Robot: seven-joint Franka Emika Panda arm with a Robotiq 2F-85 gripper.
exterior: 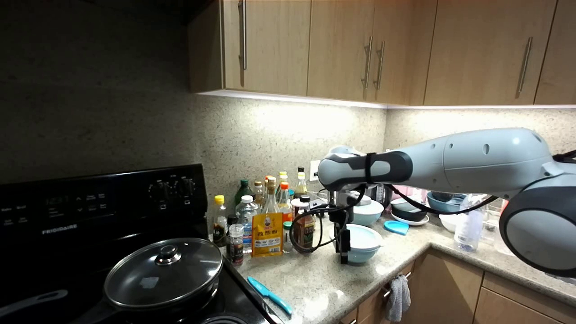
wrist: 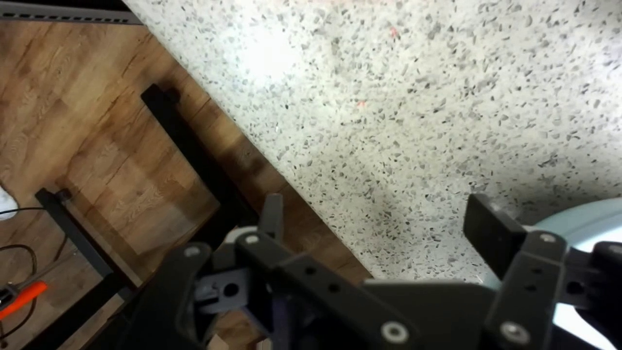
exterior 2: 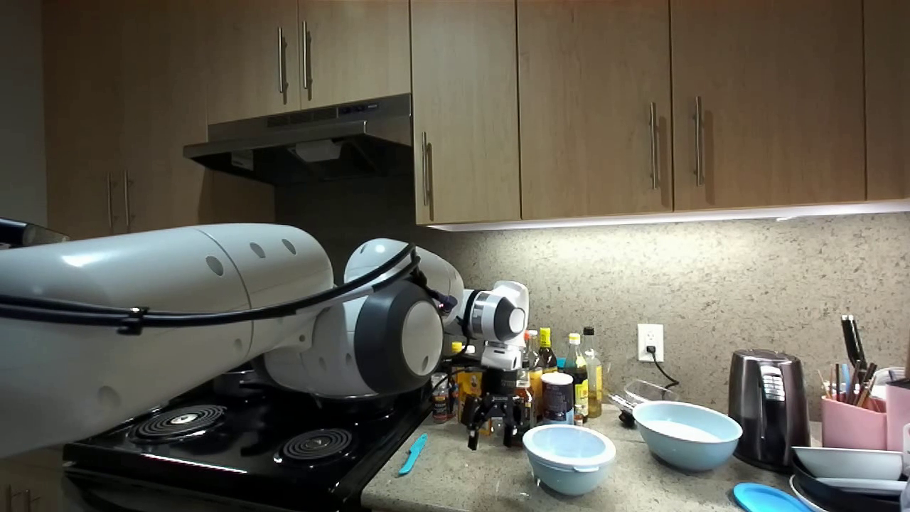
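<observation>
My gripper [exterior 2: 493, 441] hangs fingers-down over the counter, its fingers [wrist: 494, 233] spread wide with nothing between them. In the wrist view only bare counter and floor show between them. A light blue bowl with a pale lid [exterior 2: 569, 461] stands just to the right of the gripper in exterior view 2. The gripper partly hides this bowl in exterior view 1, and the bowl's rim shows at the lower right of the wrist view, close to one finger. On the counter beside the stove lies a turquoise knife [exterior: 270, 296].
Several bottles and a yellow packet [exterior: 267, 234] line the backsplash behind the gripper. A larger blue bowl [exterior 2: 688, 434], a kettle [exterior 2: 770, 409] and a blue lid [exterior: 396, 227] stand to the right. A lidded pan [exterior: 164, 272] sits on the stove. The counter's front is clear.
</observation>
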